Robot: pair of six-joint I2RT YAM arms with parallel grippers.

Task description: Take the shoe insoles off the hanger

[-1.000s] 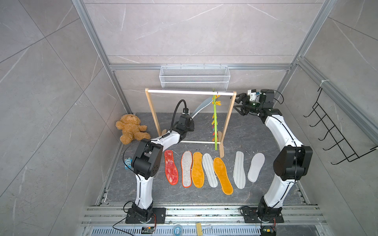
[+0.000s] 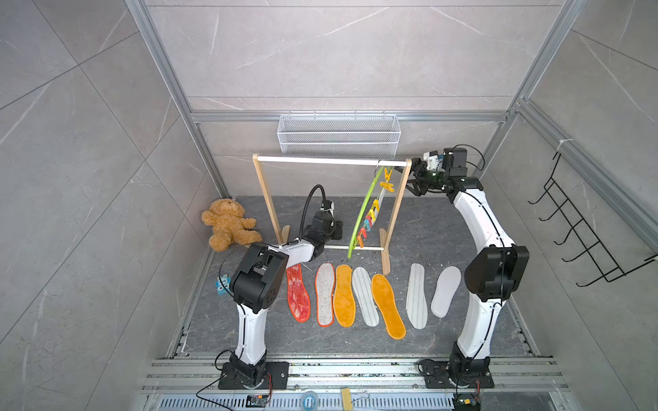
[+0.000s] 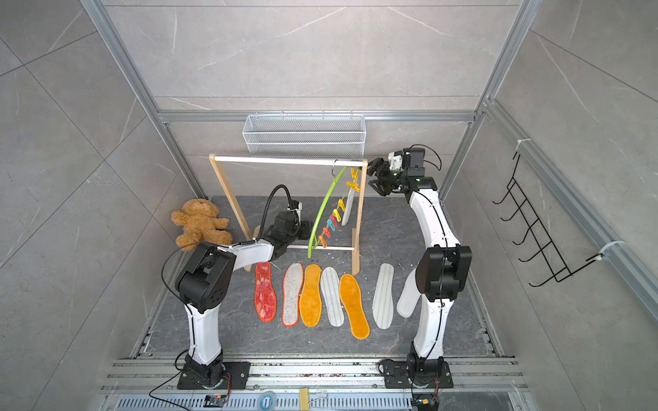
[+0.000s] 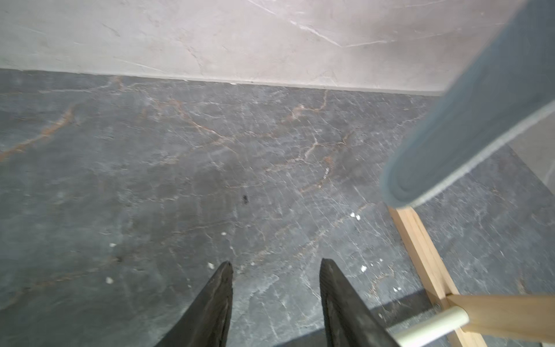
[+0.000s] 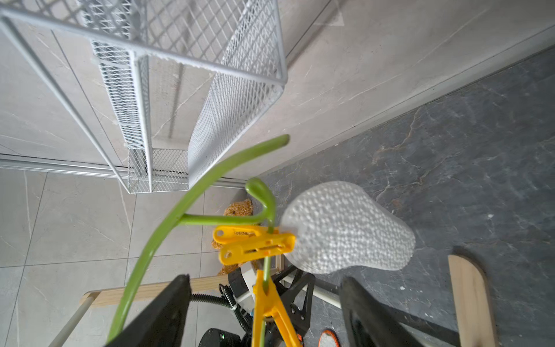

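Note:
A green hanger [image 2: 362,214] with coloured clips hangs tilted from the rack's bar. Behind it a pale insole [image 5: 347,225] hangs by the upper yellow clips [image 5: 257,247]. The left wrist view shows it blurred at upper right [image 4: 462,121]. My left gripper is below and left of it inside the rack, fingers apart, nothing between them. My right gripper stands open at the rack's top right corner, near the clips, holding nothing.
The wooden rack [image 2: 264,191] spans the middle. Several insoles [image 2: 343,294] lie in a row in front. A teddy bear [image 2: 226,226] sits at left, a wire basket [image 3: 303,137] hangs at the back.
The left arm has moved down toward the front. The right arm has moved left. The hanger and its insole have swung and turned.

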